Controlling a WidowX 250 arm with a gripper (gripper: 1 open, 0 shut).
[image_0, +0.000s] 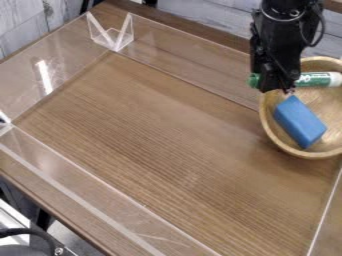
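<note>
My gripper is at the upper right, over the left rim of a tan bowl. A green-and-white cylinder lies horizontally at its fingers, reaching to the right above the bowl. Whether the fingers grip it is hard to tell. A blue block lies inside the bowl.
The wooden table is clear in the middle and front. A clear plastic bracket stands at the back left. A back wall edge runs behind the arm.
</note>
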